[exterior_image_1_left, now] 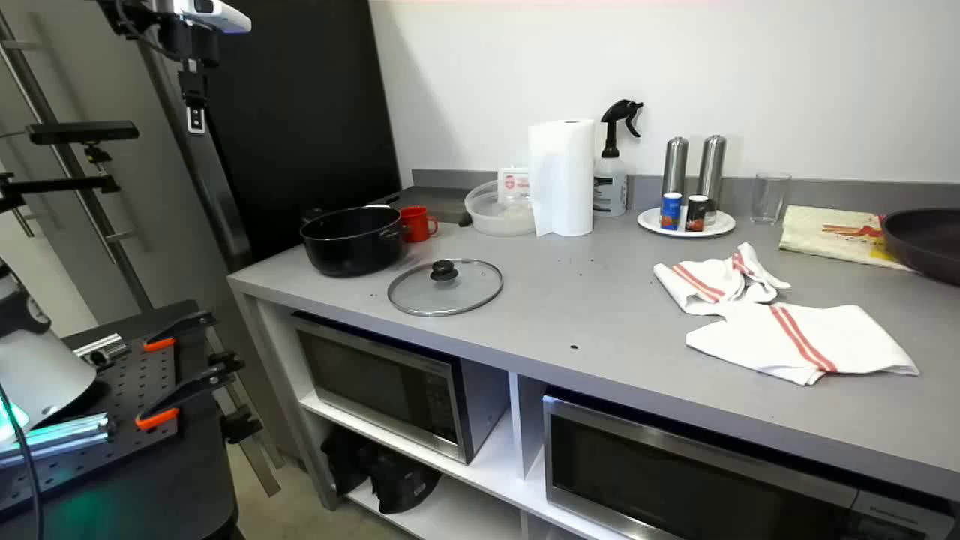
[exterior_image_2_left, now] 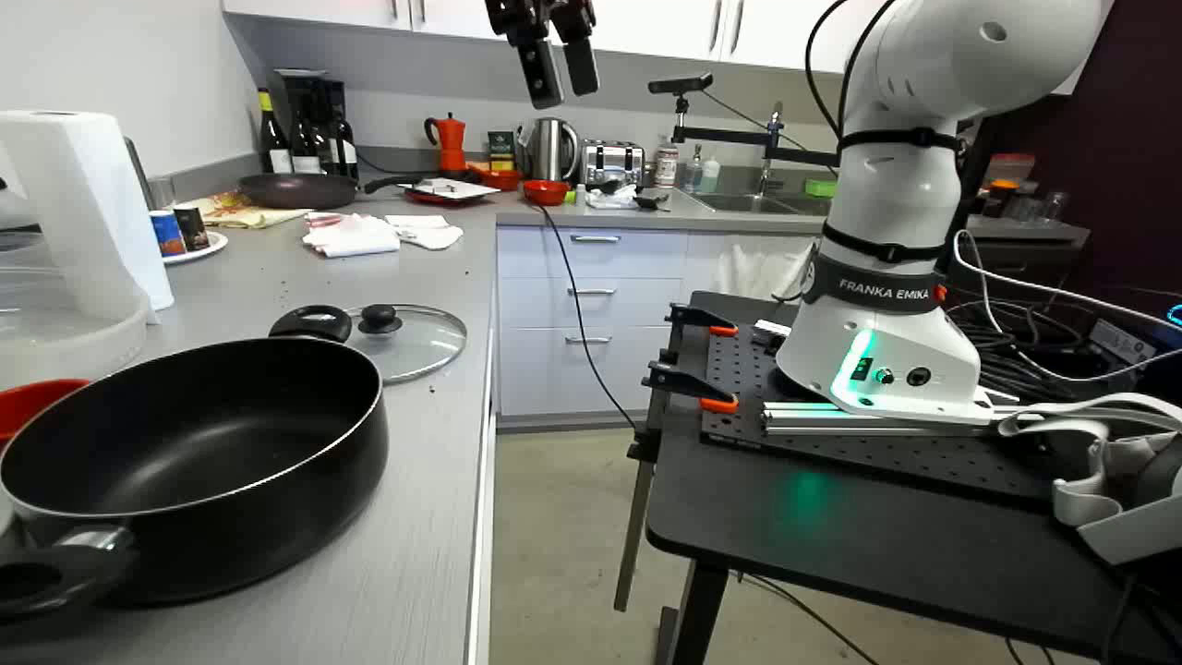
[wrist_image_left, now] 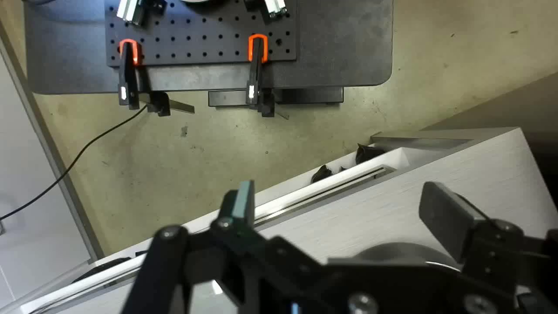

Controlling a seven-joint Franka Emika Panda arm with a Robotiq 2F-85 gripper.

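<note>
High above the gap between counter and robot table, my gripper (exterior_image_2_left: 561, 89) hangs open, its two fingers apart and nothing between them. The wrist view has the gripper spread wide over the counter edge. A black pot (exterior_image_1_left: 352, 243) stands uncovered at the counter's left end; exterior view 2 shows its inside empty. Beside it lies a glass lid (exterior_image_1_left: 445, 288) with a black knob, flat on the counter. Two white towels with red stripes, one crumpled (exterior_image_1_left: 720, 280) and one folded (exterior_image_1_left: 801, 340), rest farther right. A red mug (exterior_image_1_left: 416, 224) sits behind the pot.
A paper towel roll (exterior_image_1_left: 562, 180), a spray bottle (exterior_image_1_left: 611, 171) and a white plate (exterior_image_1_left: 686, 230) with shakers line the wall. At the right end is a dark pan (exterior_image_1_left: 927, 243). The counter's middle front is clear.
</note>
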